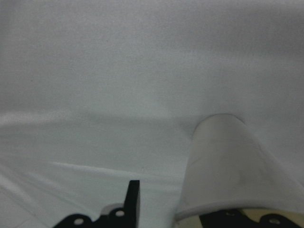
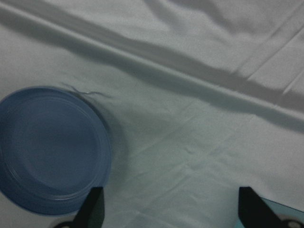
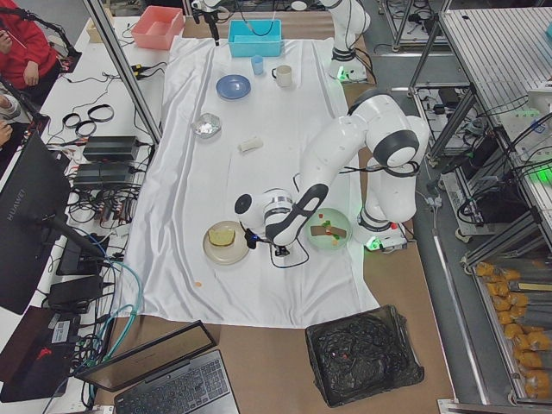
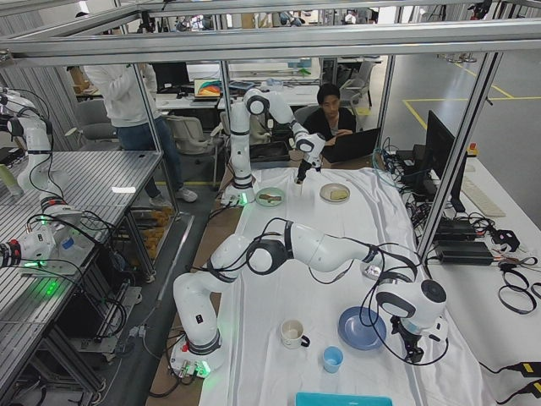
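Observation:
My left gripper [image 3: 272, 241] is low over the cloth between a beige plate [image 3: 217, 254] with a yellow item and a green plate [image 3: 335, 237] with small food pieces. In the left wrist view a pale cylindrical item [image 1: 225, 166] hides much of one finger; the other stands apart from it, so the gripper is open. My right gripper [image 4: 410, 347] is open and empty above the cloth beside a blue plate [image 2: 50, 142].
A white mug [image 4: 292, 330], blue cup [image 4: 332, 358] and turquoise bin [image 4: 342, 397] are at the right arm's end. A silver bowl [image 3: 207, 125] and small white item [image 3: 249, 144] lie mid-table. A black tray [image 3: 362, 354] is beyond the cloth.

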